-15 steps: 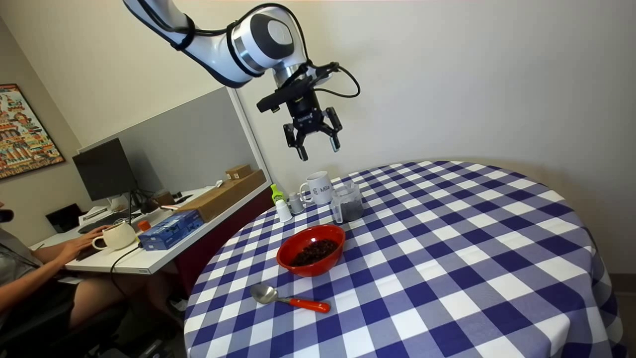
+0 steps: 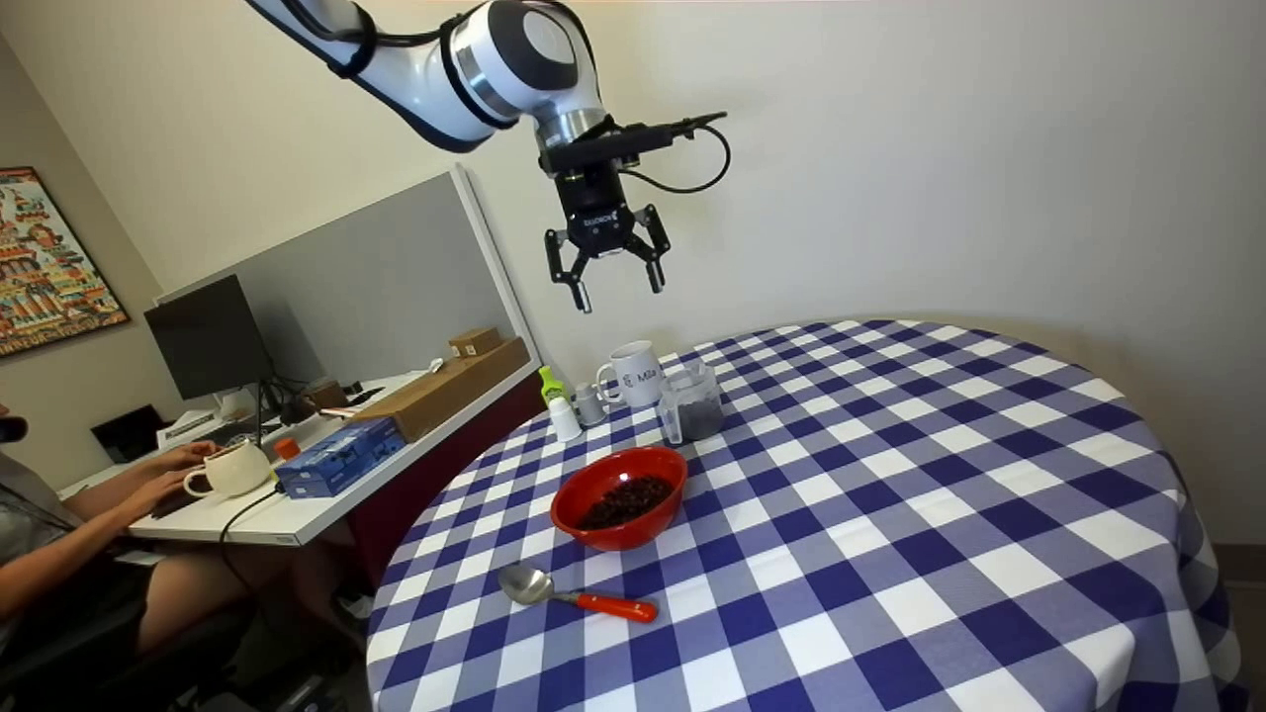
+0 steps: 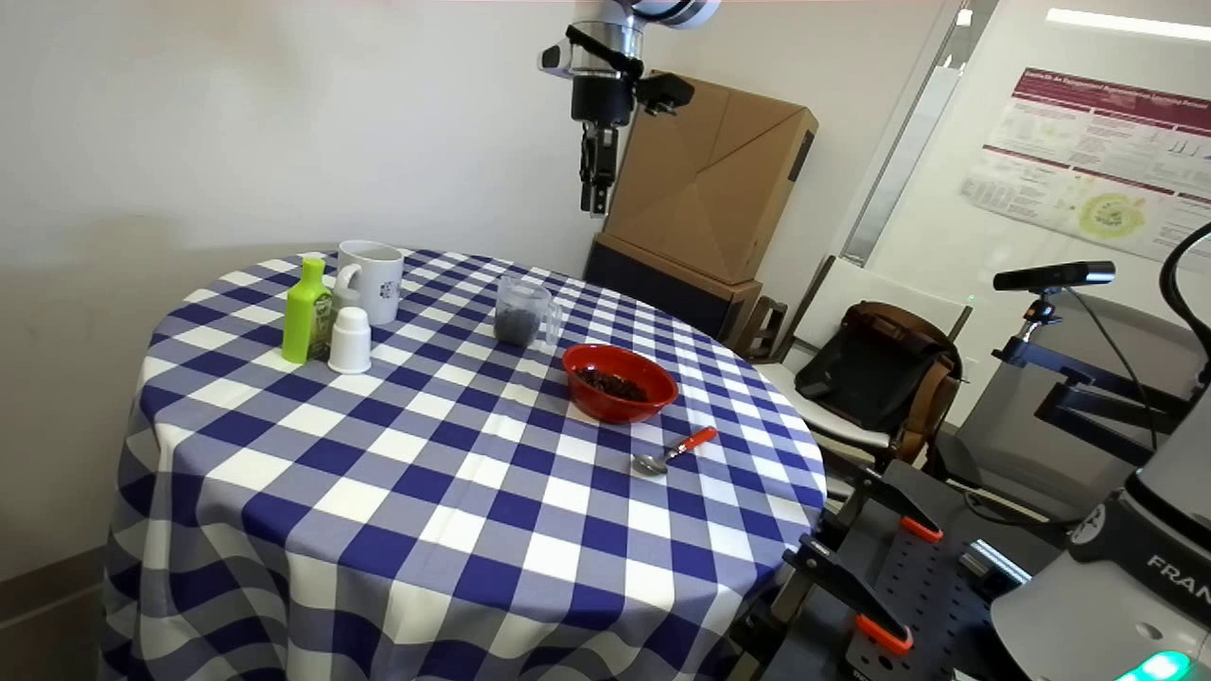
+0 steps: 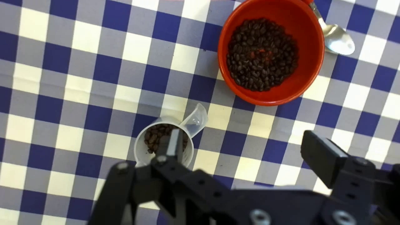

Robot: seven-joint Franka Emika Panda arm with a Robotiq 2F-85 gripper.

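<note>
High above the table my gripper (image 2: 620, 296) stands open, its fingers wide apart with nothing between them. A red bowl (image 2: 653, 528) holding dark coffee beans (image 4: 258, 56) sits on the checked cloth. Behind it is a clear measuring cup (image 3: 521, 313) partly filled with beans; from the wrist view, one of my fingers (image 4: 174, 142) covers part of this cup. Its handle (image 4: 196, 119) points toward the bowl's side. A spoon with a red-orange handle (image 2: 617, 607) lies flat on the cloth beside the bowl.
A white mug (image 3: 372, 280), a green bottle (image 3: 302, 312) and a white shaker (image 3: 351, 341) stand grouped on the table. Much of the checked tablecloth (image 2: 902, 534) is bare. A person sits at a desk (image 2: 255, 518) off to the side.
My gripper has risen slightly, shifted a little left in exterior view 1, and its wrist has turned. The objects on the table have stayed where they were.
</note>
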